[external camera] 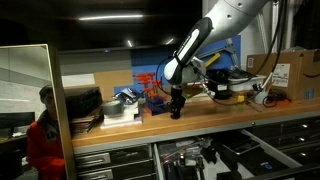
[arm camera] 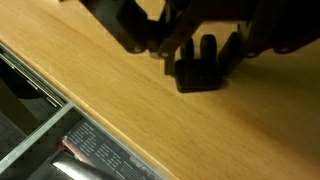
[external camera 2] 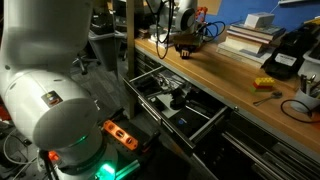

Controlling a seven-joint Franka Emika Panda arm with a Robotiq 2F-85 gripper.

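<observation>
A small dark block-like object (arm camera: pixel 200 80) stands on the wooden counter (arm camera: pixel 120 85) in the wrist view, close to the counter's front edge. My gripper is right over it, its dark fingers to either side of the object's upper part. Whether they touch it is too dark to make out. In exterior view 1 the gripper (external camera: pixel 176 104) is low at the counter top, and in exterior view 2 it (external camera 2: pixel 185 48) appears far along the counter. The object is hard to separate from the fingers in both.
Below the counter, an open drawer (external camera 2: pixel 180 117) holds several tools. Stacked books (external camera 2: pixel 252 35) and a red-and-yellow block item (external camera 2: pixel 264 84) lie along the counter. A pot (external camera: pixel 128 96) stands right of the gripper. Bare wood (external camera 2: pixel 215 66) shows between gripper and books.
</observation>
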